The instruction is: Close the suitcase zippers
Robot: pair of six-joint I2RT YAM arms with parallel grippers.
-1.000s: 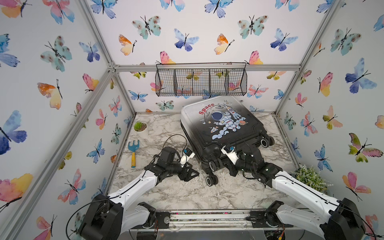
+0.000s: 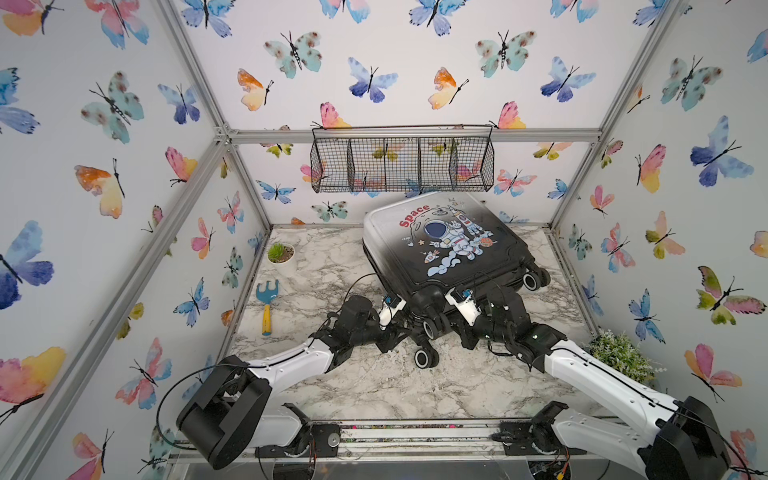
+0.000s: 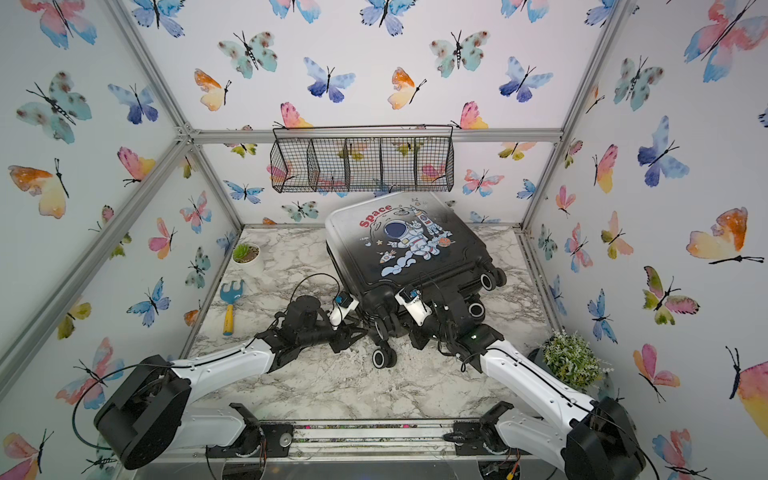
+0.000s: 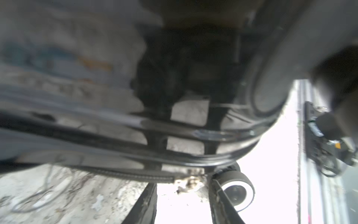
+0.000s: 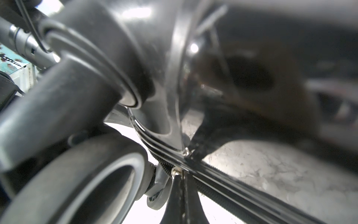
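Observation:
The dark suitcase [image 2: 444, 240], with an astronaut print and "Space" lettering, lies flat on the table, its wheels toward me. At its near-left corner stands my left gripper, fingers apart. Between and just above those fingertips sits a metal zipper slider [image 4: 189, 183], at the end of a strip of zipper teeth [image 4: 126, 174]. My right gripper is shut beside the same corner, under the seam [image 5: 223, 183]. A small metal piece [image 5: 176, 171] shows at its tips; I cannot tell whether it is pinched. In the top views the suitcase and arms hide both sets of fingertips.
A caster wheel [image 4: 235, 192] stands close to my left fingers, and another wheel [image 5: 93, 190] is close beside the right ones. A potted succulent [image 2: 280, 253] and a toy fork [image 2: 267, 304] lie left. White flowers [image 2: 624, 356] stand right. The front table is clear.
My left gripper has moved right and slightly up toward the suitcase corner. The suitcase has shifted very slightly to the right. My right arm has barely moved.

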